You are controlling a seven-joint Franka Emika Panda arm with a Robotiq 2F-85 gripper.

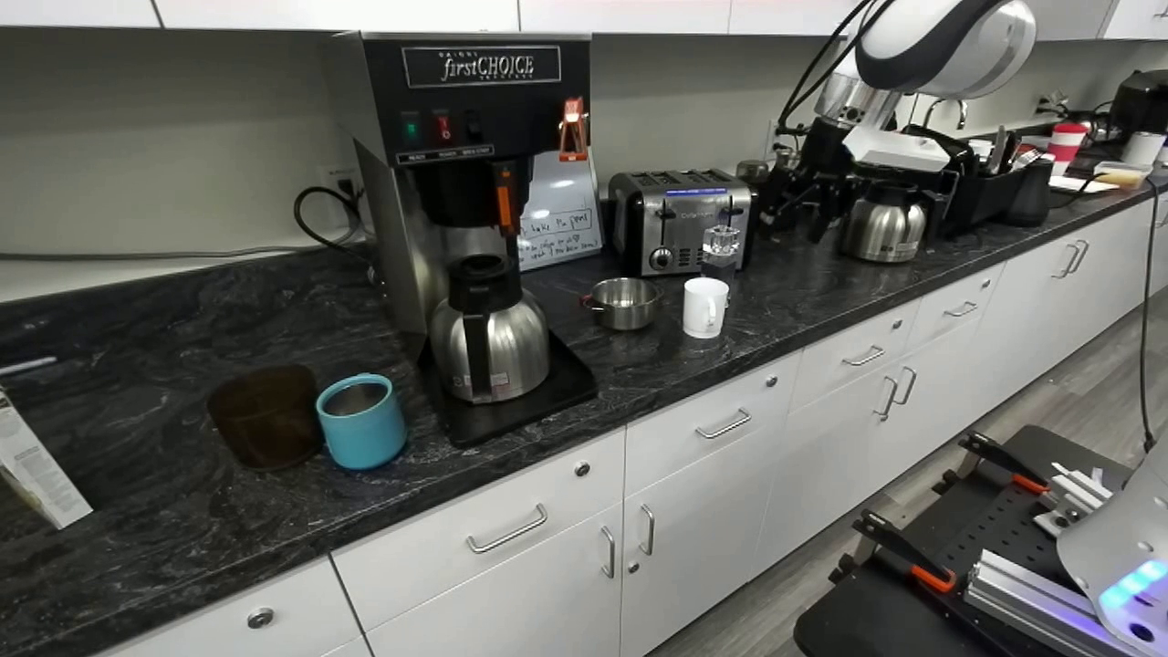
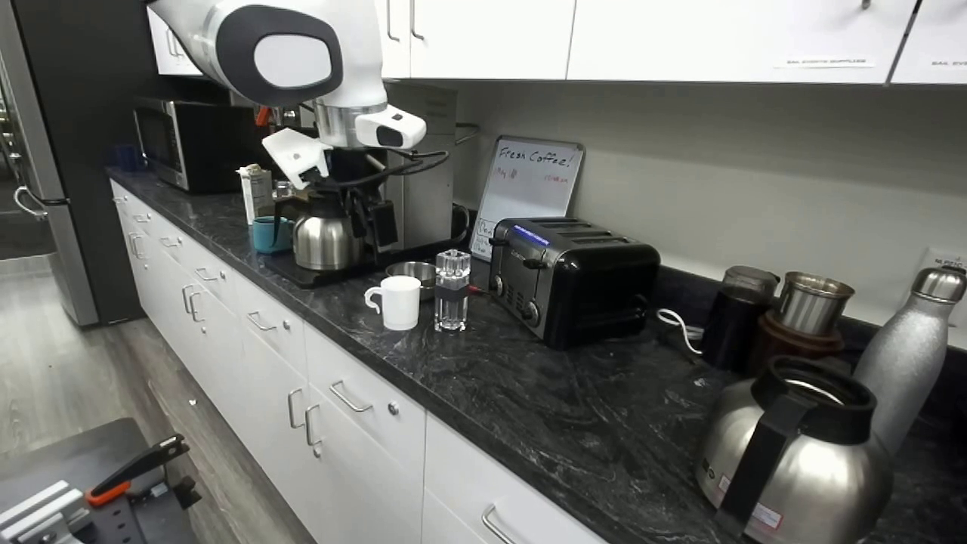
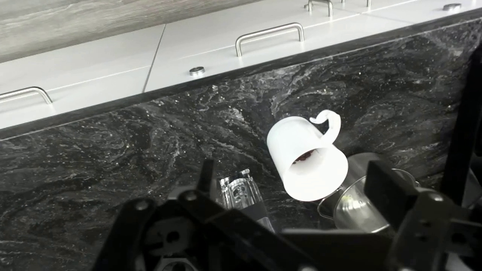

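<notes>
My gripper is open, its two black fingers wide apart with nothing held between them. A white mug (image 3: 293, 140) with a hooked handle stands upright on the counter and shows through the gap; something dark red lies inside it. Close by are a clear grinder-like cylinder with a dark band (image 2: 451, 304) and a small steel pot (image 1: 626, 303). In the wrist view the pot is partly covered by the right finger (image 3: 388, 187), and the cylinder's lower part is behind the gripper. Exterior view 1 has the gripper above the counter, right of the toaster.
A toaster (image 2: 580, 281) stands behind the mug, towards the wall. The coffee maker (image 1: 471, 99) with its steel carafe (image 1: 509, 345) is beyond the pot. Another carafe (image 2: 807, 462) and a bottle (image 2: 911, 353) stand at the other end. The counter along the front edge is clear.
</notes>
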